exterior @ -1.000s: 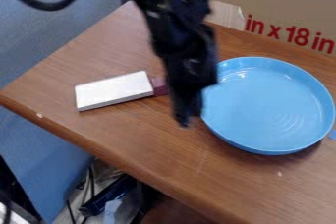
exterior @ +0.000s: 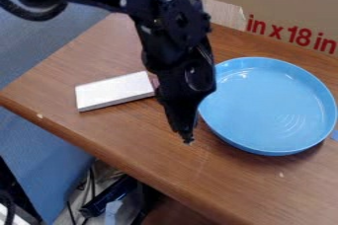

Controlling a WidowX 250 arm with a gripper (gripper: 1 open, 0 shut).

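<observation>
My gripper (exterior: 187, 135) hangs over the wooden table (exterior: 145, 155), pointing down at the left edge of a light blue plate (exterior: 270, 105); whether its fingers are open or shut is hard to tell. A flat white bar (exterior: 114, 92) lies on the table to the left of the gripper, its right end partly hidden behind the arm.
A cardboard box (exterior: 284, 7) with red lettering stands at the back right. The front and left parts of the tabletop are bare. Cables and dark equipment lie below the table's left edge.
The arm has shifted slightly left since about a second ago, and now covers more of the dark red part at the white bar's right end. The bar and plate have not visibly moved.
</observation>
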